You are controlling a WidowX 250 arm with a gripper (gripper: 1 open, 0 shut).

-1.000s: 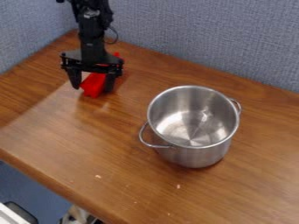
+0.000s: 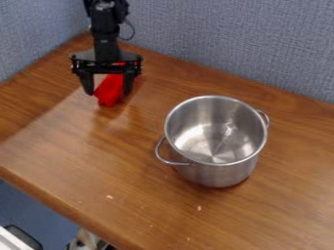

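A red object [image 2: 109, 90] lies on the wooden table toward the back left. My black gripper [image 2: 107, 78] is over it at the upper left of the camera view, its fingers apart and covering part of the red object. A large steel pot [image 2: 216, 140] with two wire handles stands empty on the right half of the table.
The front left and middle of the wooden table [image 2: 104, 176] are clear. A blue-grey padded wall [image 2: 235, 49] runs behind the table. The table's front edge drops away at the lower left.
The gripper has moved slightly up and right since about a second ago, and a little less of the red object shows above and to the right of it.
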